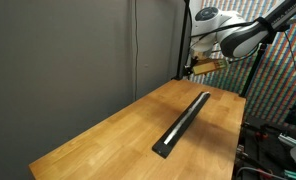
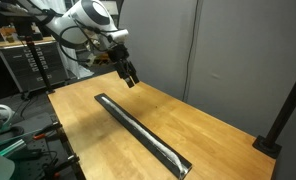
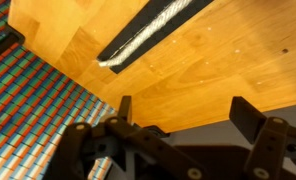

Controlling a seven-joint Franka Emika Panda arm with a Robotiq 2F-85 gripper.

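Observation:
A long black strip (image 1: 163,149) lies flat on the wooden table, with a pale, rope-like line (image 2: 138,130) running along its middle. In the wrist view one end of the strip (image 3: 115,52) shows, and the whitish line (image 3: 148,32) there looks frayed or twisted. My gripper stands open, its two dark fingers wide apart, with only table and floor seen between them. It hangs in the air above the table, clear of the strip; exterior view 2 shows the gripper (image 2: 132,80) near the table's far side.
Around the strip the wooden table (image 1: 98,135) is bare. A grey partition (image 1: 68,70) stands along one side, and a dark post (image 2: 285,110) rises by a table corner. Beyond the table edge, a multicoloured striped cloth (image 3: 38,110) shows in the wrist view.

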